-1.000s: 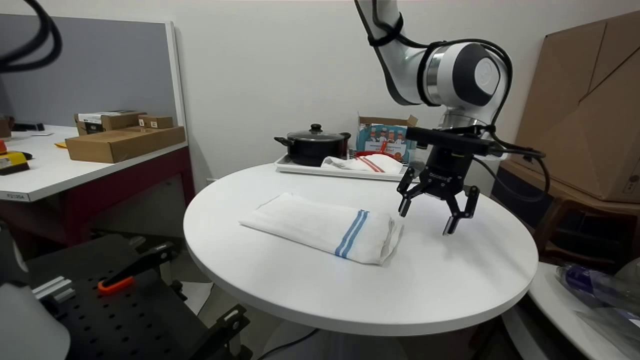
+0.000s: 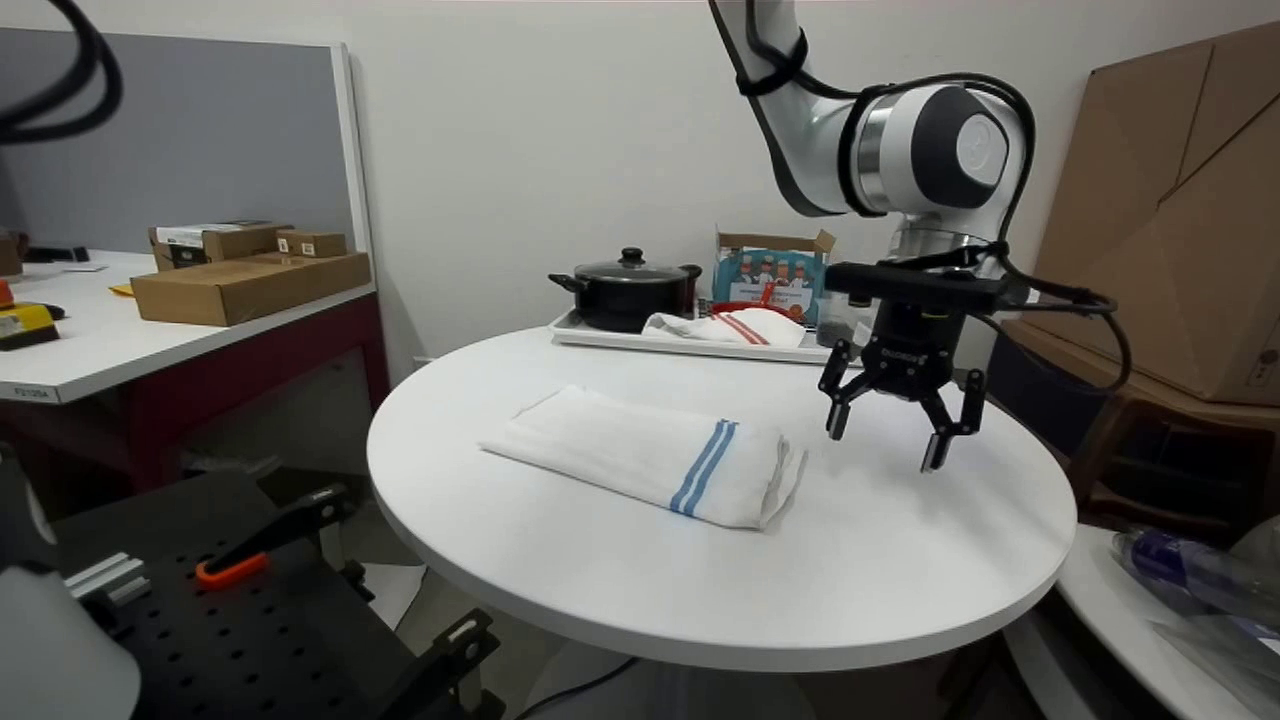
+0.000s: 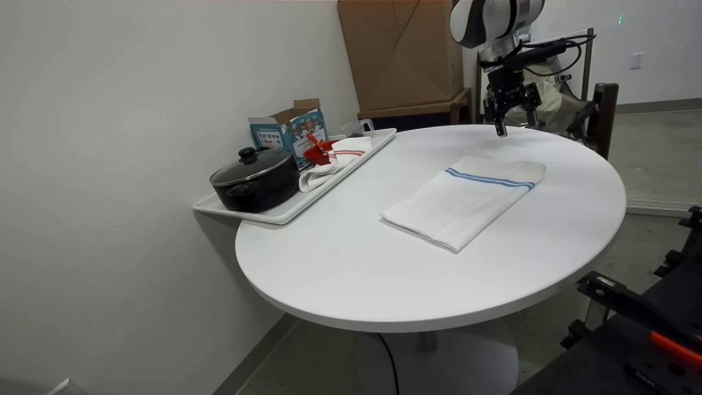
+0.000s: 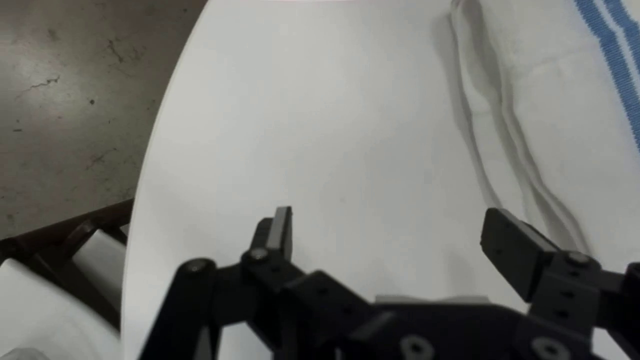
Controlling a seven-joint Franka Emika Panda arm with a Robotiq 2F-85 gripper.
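Observation:
A folded white towel (image 2: 624, 454) with a pair of blue stripes lies flat on the round white table (image 2: 672, 600). Its loose folded edge shows at the right of the wrist view, where the towel (image 4: 558, 120) runs out of frame. My gripper (image 2: 885, 442) hangs above the table, off the towel's striped end, with its fingers spread wide and only air between them. In exterior view 2 the gripper (image 3: 518, 125) is over the table's far side, beyond the towel (image 3: 470, 197). In the wrist view the open fingers (image 4: 280, 231) have bare tabletop below.
Against the wall a white tray (image 2: 672, 346) carries a black lidded pot (image 2: 630, 292), a red-striped cloth (image 2: 732, 326), a red item and a picture box (image 2: 768, 276). The table is otherwise bare. Large cardboard boxes (image 2: 1170, 216) stand behind the arm.
My gripper has shifted a little to the right, away from the towel, with its fingers still apart. The towel looks the same as before.

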